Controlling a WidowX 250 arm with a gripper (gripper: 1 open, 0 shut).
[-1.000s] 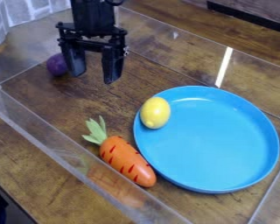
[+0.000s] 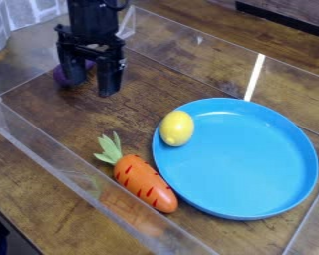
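Observation:
My black gripper (image 2: 89, 70) hangs open at the upper left, its fingers pointing down at the wooden surface. A purple object (image 2: 63, 78) sits just behind and left of it, partly hidden by the gripper. A yellow lemon-like object (image 2: 177, 127) rests on the left part of a round blue plate (image 2: 245, 164). An orange toy carrot (image 2: 145, 184) with green leaves lies on the wood, left of the plate's lower part.
The wooden surface (image 2: 76, 125) is clear in the middle left. Transparent walls run along the left and lower edges. A white strip (image 2: 255, 78) is at the upper right.
My gripper has moved left, toward the purple object, which is now more hidden behind it. The plate, lemon and carrot are unchanged.

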